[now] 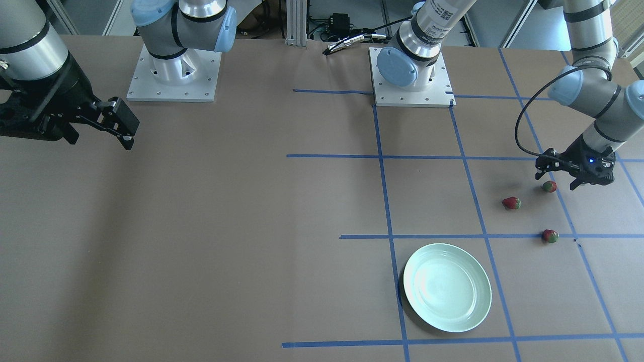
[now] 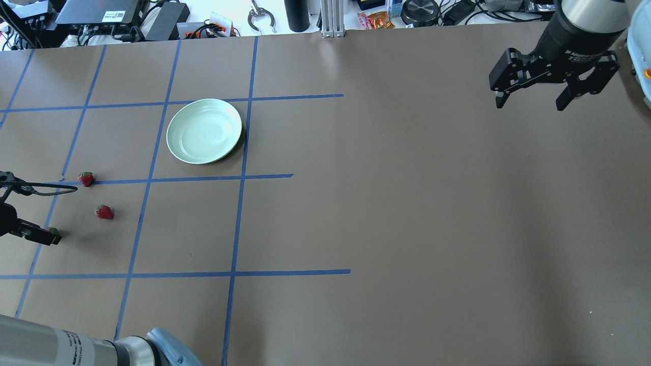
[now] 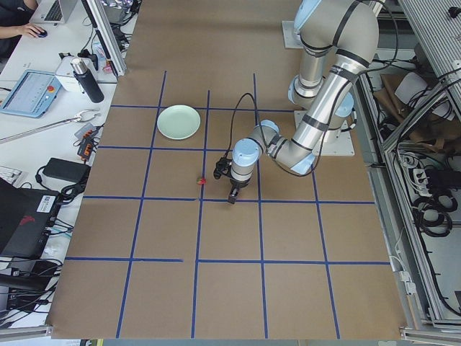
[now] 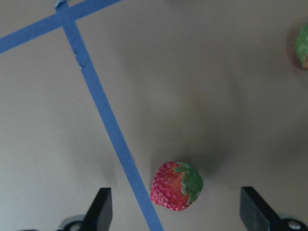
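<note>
In the front view my gripper [image 1: 555, 178] hangs low just above a strawberry [image 1: 549, 186]. In the wrist view that strawberry [image 4: 175, 186] lies beside a blue tape line, between my open fingers, with nothing held. A second strawberry [image 1: 511, 202] and a third [image 1: 550, 236] rest on the table nearby, toward the plate. The pale green plate [image 1: 447, 326] is empty, farther forward; the top view shows it [image 2: 204, 131] beyond the strawberries.
Blue tape forms a grid on the table [image 1: 241, 241]. Another black gripper [image 2: 531, 79] hangs at the far side, and other arm bases [image 1: 413, 96] stand along the edge. The large middle area is clear.
</note>
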